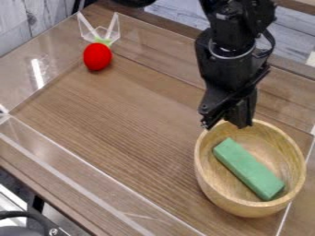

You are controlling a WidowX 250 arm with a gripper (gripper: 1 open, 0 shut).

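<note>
My gripper (pixel 227 120) hangs over the upper rim of a wooden bowl (pixel 215 198) at the right, its fingers pointing down and shut, with nothing visible between them. Inside the bowl a green block (pixel 248 169) lies at a slant, fully in view below the fingertips.
At the upper left a red round object (pixel 98 57) rests on the wooden table (pixel 110 120), with a small whitish wire-like item (pixel 101 32) just behind it. The middle and left of the table are clear.
</note>
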